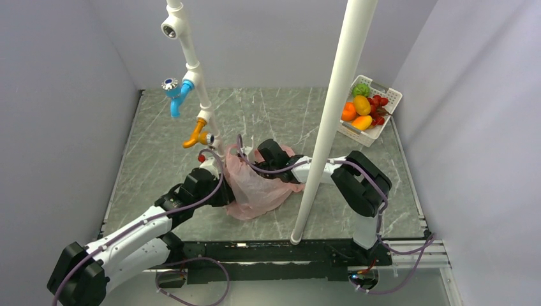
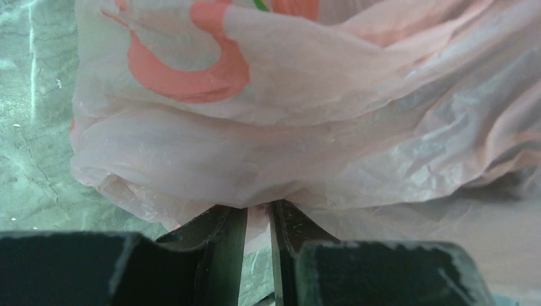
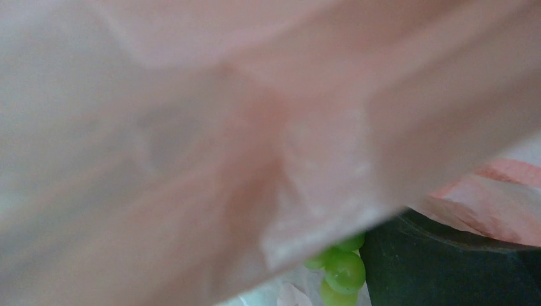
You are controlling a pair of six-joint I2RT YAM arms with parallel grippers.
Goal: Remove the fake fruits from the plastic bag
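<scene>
The pink plastic bag [image 1: 261, 194] lies crumpled on the counter between my two grippers. In the left wrist view my left gripper is shut on a fold of its pale, printed film [image 2: 306, 153]. My right gripper [image 1: 258, 166] is inside or against the bag's upper part; in the right wrist view the film [image 3: 191, 140] covers most of the picture, with green grapes [image 3: 343, 273] below it beside a dark gripper part. Its fingertips are mostly hidden, so whether it is open or shut does not show clearly.
A white basket [image 1: 348, 131] of fake fruits and vegetables stands at the back right. A vertical white pole [image 1: 332, 115] crosses in front of the right arm. A white pipe [image 1: 198, 76] with blue and orange taps stands left of the bag. The left part of the counter is clear.
</scene>
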